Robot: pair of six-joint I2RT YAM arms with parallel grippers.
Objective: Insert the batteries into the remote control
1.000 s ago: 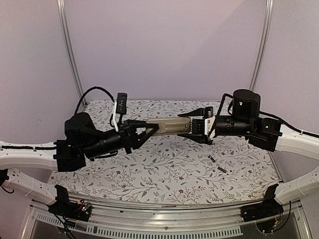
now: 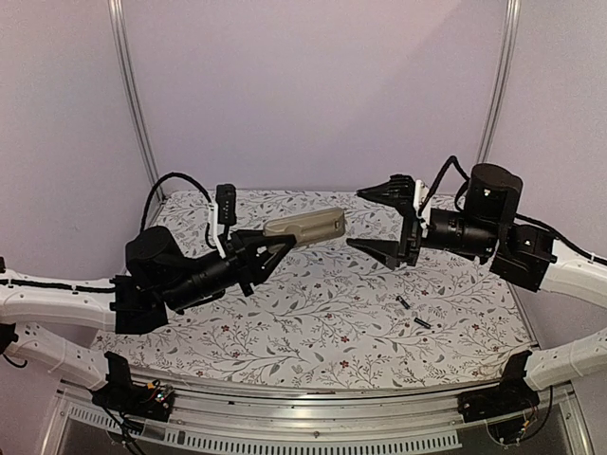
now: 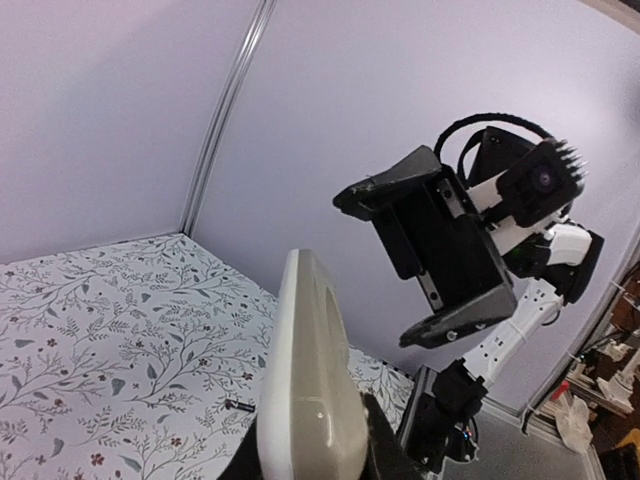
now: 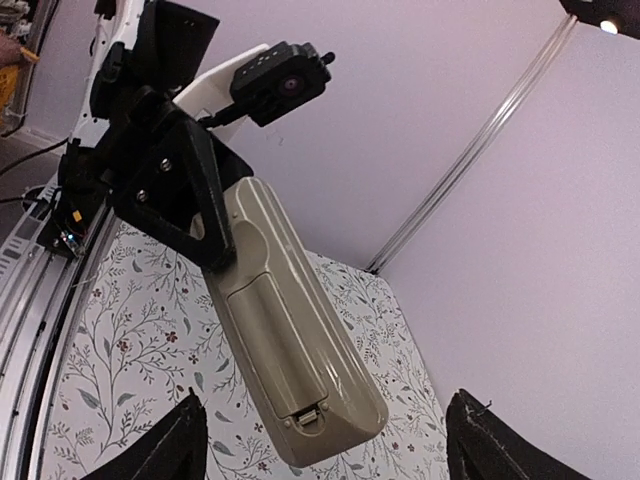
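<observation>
The pale remote control is held up over the table, one end between the fingers of my left gripper, which is shut on it. In the right wrist view its battery cover appears in place, a small latch at the free end. My right gripper stands open just right of that free end, apart from it, nothing between its fingers. The two small dark batteries lie on the table below the right arm; in the left wrist view a battery shows beside the remote.
The patterned tabletop is clear apart from the batteries. Pale walls enclose the back and sides. A metal rail runs along the front edge.
My right gripper has opened wide and drawn back to the right, off the remote's end. The left gripper has kept the remote, now tilted with its free end higher. The batteries have stayed put.
</observation>
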